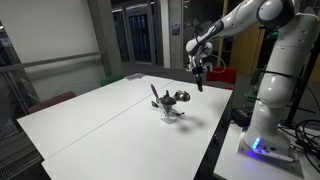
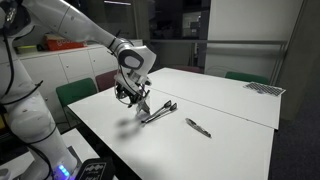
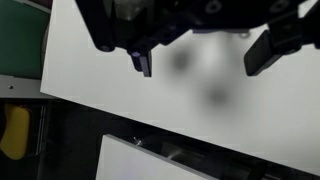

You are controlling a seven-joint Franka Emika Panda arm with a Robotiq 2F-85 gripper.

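Observation:
My gripper (image 1: pixel 199 82) hangs above the right side of the white table, apart from the utensils. In the wrist view the gripper is open, its fingers wide apart with only white tabletop showing between them. A holder (image 1: pixel 168 113) with dark and metal kitchen utensils stands on the table, with a ladle-like metal bowl (image 1: pixel 182 96) sticking out to the right. In the second exterior view the long utensils (image 2: pixel 160 112) reach out to the right of the arm, which partly hides the holder.
A slim dark utensil (image 2: pixel 198 128) lies on the table, apart from the holder. Much of the white table (image 1: pixel 90 125) is bare. A grey perforated sheet (image 2: pixel 264 88) lies at the far edge. Chairs, including a green one (image 2: pixel 246 77), stand round the table.

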